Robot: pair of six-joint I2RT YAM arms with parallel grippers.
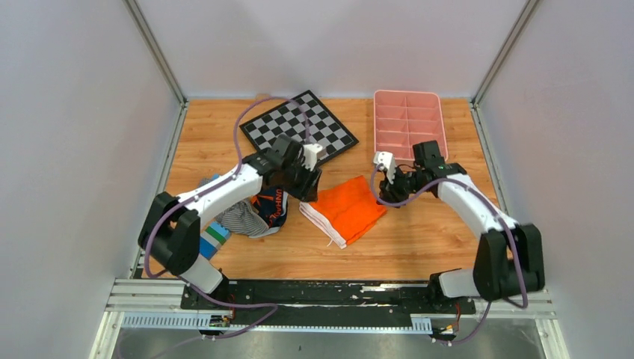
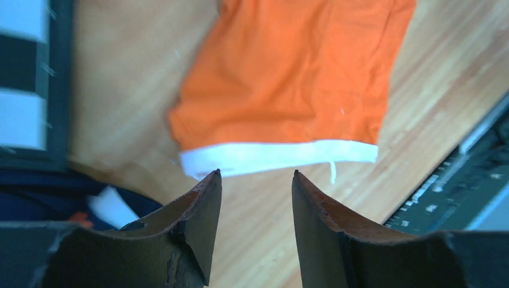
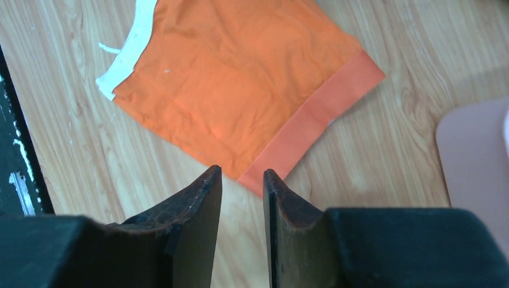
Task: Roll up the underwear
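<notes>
The orange underwear [image 1: 345, 211] lies flat on the wooden table at a slant, its white waistband [image 2: 276, 155] toward the lower left in the top view, a short white string beside it. My left gripper [image 1: 309, 193] hangs above its left corner; in the left wrist view its fingers stand part open with nothing between them. My right gripper [image 1: 390, 196] hovers by the right corner; the right wrist view shows its fingers apart, nothing between them, above the orange edge band [image 3: 309, 123].
A chessboard [image 1: 333, 133] lies at the back, a pink divided bin [image 1: 410, 101] at the back right. Several crumpled garments [image 1: 243, 218] lie at the left under my left arm. Bare table shows in front and at the right.
</notes>
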